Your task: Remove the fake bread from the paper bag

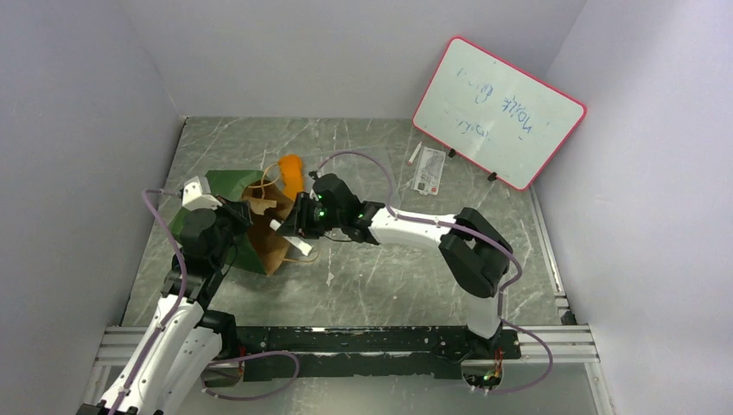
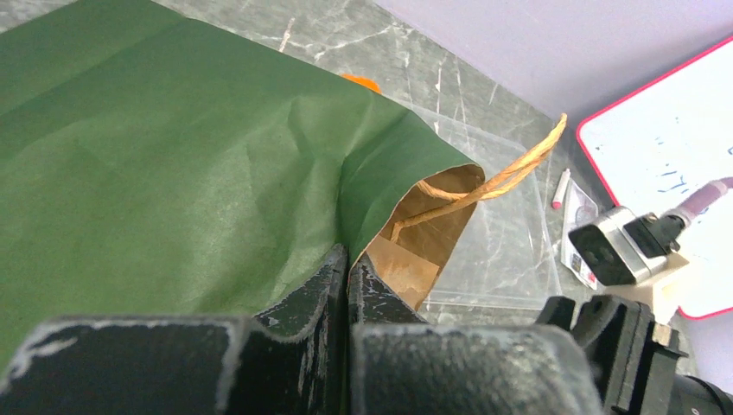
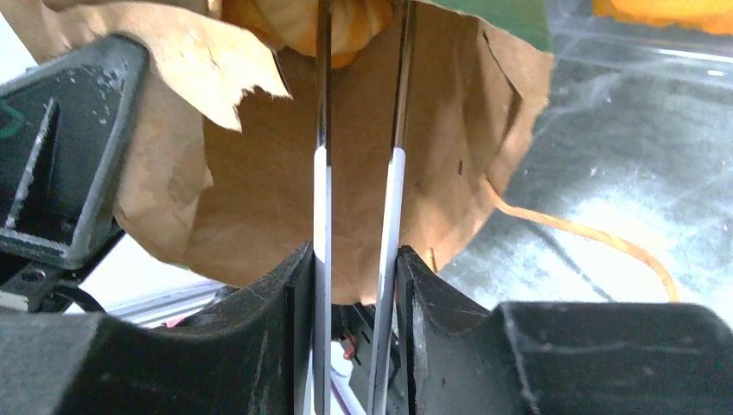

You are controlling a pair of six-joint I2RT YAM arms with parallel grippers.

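Note:
The green paper bag [image 1: 233,183] lies on its side at left, brown inside, its mouth facing right. My left gripper is shut on the bag's rim. My right gripper holds tongs, their long arms reaching into the mouth, apart, at an orange fake bread [image 3: 281,22] deep inside; whether they touch it I cannot tell. An orange piece [image 1: 291,173] lies outside, just behind the bag.
A whiteboard [image 1: 499,112] stands at the back right, with a marker and a small case [image 1: 429,170] beside it. A clear sheet lies behind my right gripper. The front right of the table is clear.

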